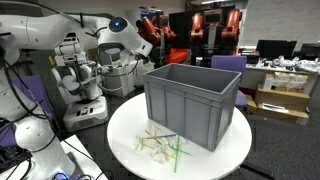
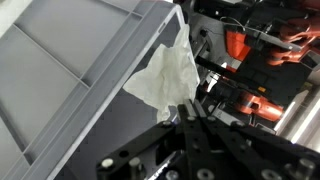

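Note:
My gripper is shut, and a thin, crumpled white piece (image 2: 163,78), like tissue or paper, is caught at its fingertips. In the wrist view this piece spreads over the rim of a grey bin (image 2: 92,97). From outside, the gripper (image 1: 151,48) hangs high, to the left of the tall grey bin (image 1: 183,108) and above the level of its rim. The bin stands upright on a round white table (image 1: 124,135); the exterior view hides its inside.
Scattered white scraps (image 1: 158,153) and several coloured sticks lie on the table before the bin. A green stick (image 1: 177,155) points toward the front edge. Behind are a purple chair (image 1: 229,63) and cardboard boxes (image 1: 283,98).

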